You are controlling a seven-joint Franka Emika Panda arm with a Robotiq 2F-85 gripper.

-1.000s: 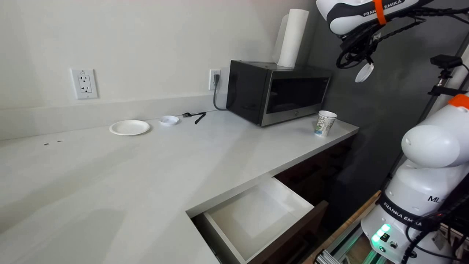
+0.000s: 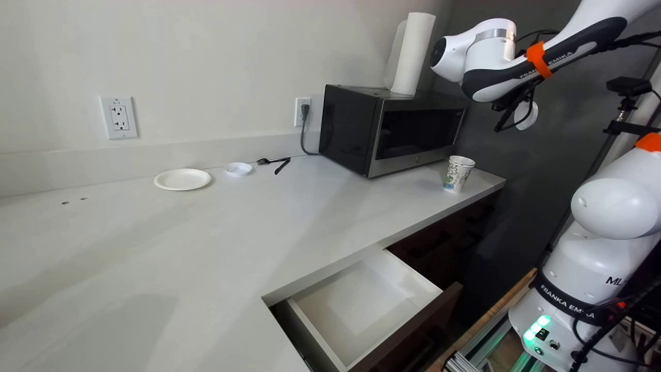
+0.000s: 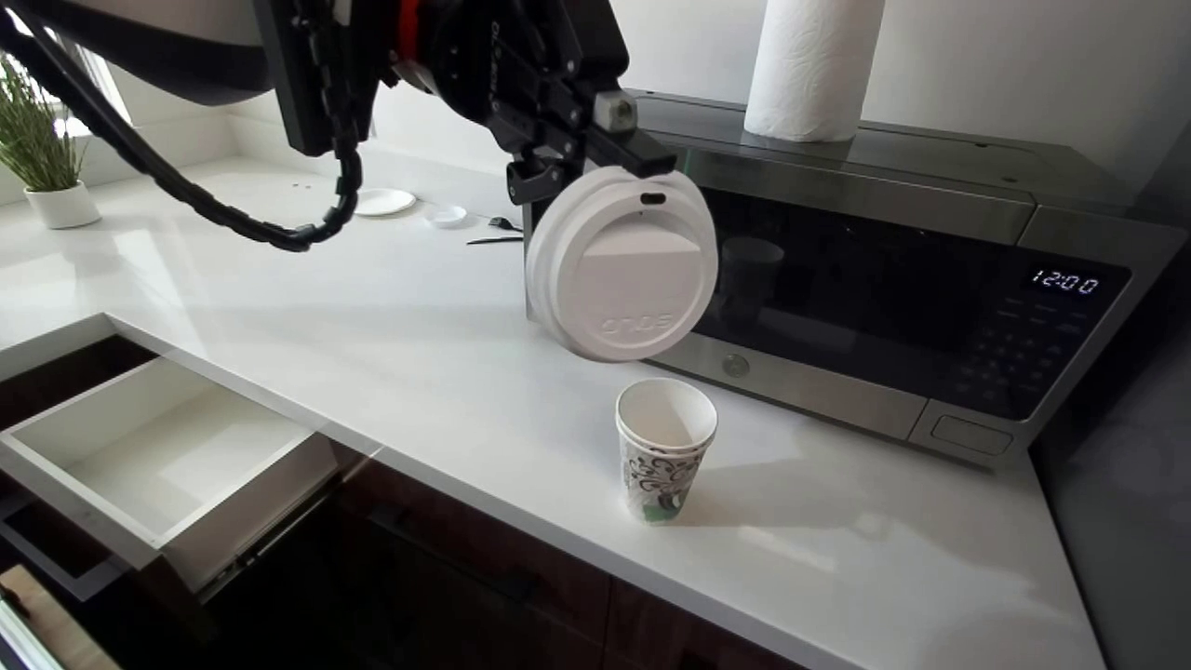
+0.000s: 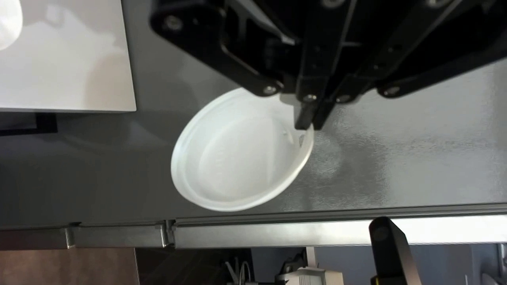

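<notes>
A white plastic cup lid [image 3: 625,279] hangs from my gripper, which is shut on its rim. In the wrist view the hollow underside of the lid [image 4: 237,152] faces the camera, pinched at its upper right edge. The lid [image 2: 525,114] is up in the air at the right in exterior view 1, clear of the counter. A patterned paper cup, seemingly a stack of them [image 3: 666,452], stands upright on the counter in front of the microwave. The lid appears above the cup in exterior view 2; whether it is directly over it I cannot tell.
The microwave [image 2: 415,130] bears a paper towel roll [image 2: 413,52]. An open, empty drawer [image 2: 365,297] juts from the counter's front. A plate [image 2: 183,180], a small white lid [image 2: 238,168] and black cutlery [image 2: 272,161] lie toward the wall. The middle counter is clear.
The arm's wrist has come lower into view. The lid has shifted slightly right and turned from nearly edge-on to more face-on, still held. The cup and drawer have not moved.
</notes>
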